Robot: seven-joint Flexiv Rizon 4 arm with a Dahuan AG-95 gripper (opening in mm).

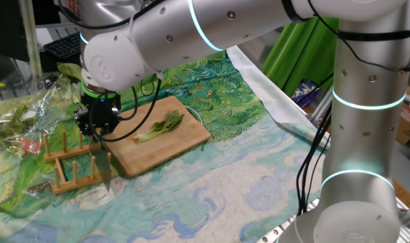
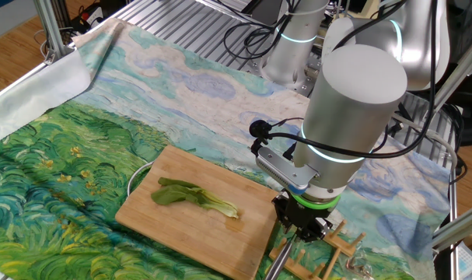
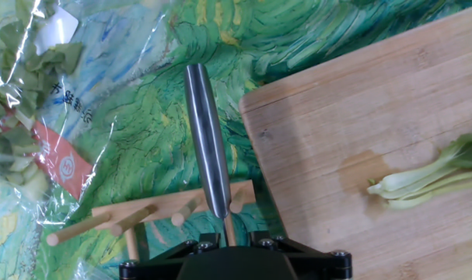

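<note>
A knife with a silver metal handle (image 3: 207, 140) shows in the wrist view, the handle reaching away from my gripper. Exterior view 1 shows its thin blade (image 1: 104, 169) pointing down below the gripper (image 1: 98, 128), beside the right end of a wooden peg rack (image 1: 73, 183). The handle's near end meets the black fingers, and the frames do not show clearly whether they are closed on it. To the right, a leafy green vegetable (image 2: 193, 197) lies on a wooden cutting board (image 2: 177, 233), apart from the gripper.
A clear plastic bag of greens (image 3: 33, 117) lies left of the rack. The patterned cloth (image 1: 259, 182) is largely bare on the robot's side of the board. A wire handle (image 2: 134, 179) sticks out from the board's far edge.
</note>
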